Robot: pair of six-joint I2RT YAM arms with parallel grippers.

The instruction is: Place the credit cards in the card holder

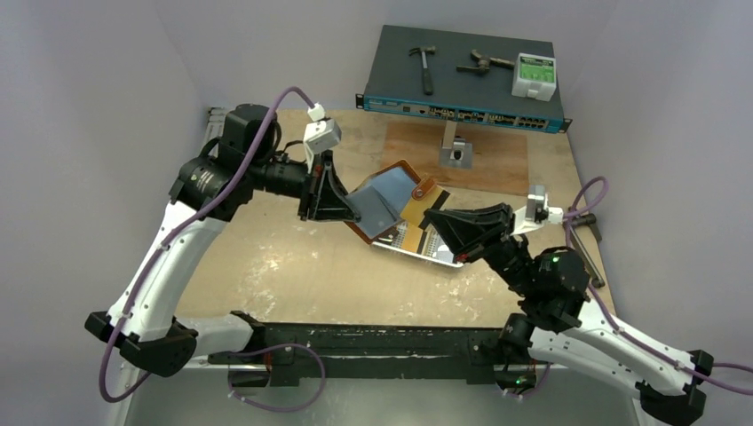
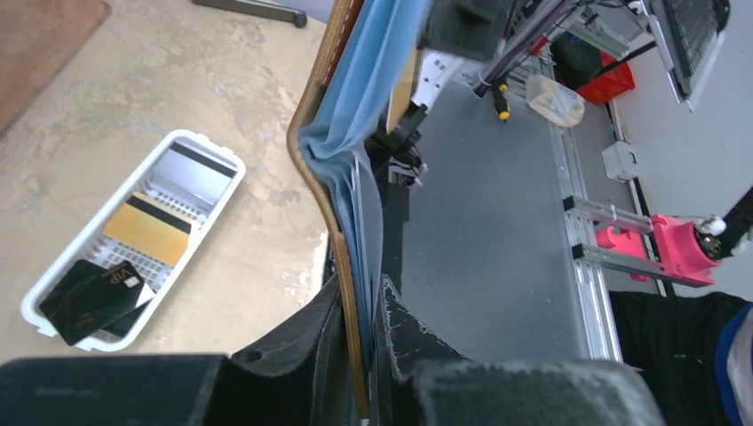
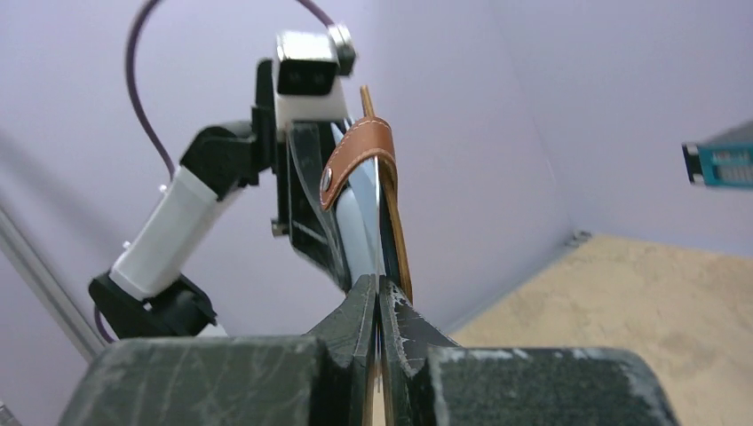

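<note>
An open brown card holder with blue sleeves (image 1: 382,193) is raised above the table, my left gripper (image 1: 351,211) shut on it; in the left wrist view its edge (image 2: 346,204) runs down between the fingers. My right gripper (image 1: 431,215) is shut on a thin gold card (image 1: 417,200) with a dark stripe, at the holder's right side beside the snap strap (image 3: 360,151). Whether the card is inside a sleeve is unclear. Below, a white basket (image 2: 44,297) holds black cards (image 2: 102,297), a gold card (image 2: 146,231) and a silver card (image 2: 186,176).
A rack unit (image 1: 462,62) with hammers and a box stands at the back above a wooden board (image 1: 408,160). A metal tool (image 1: 590,253) lies at the right edge. The table's left part is clear.
</note>
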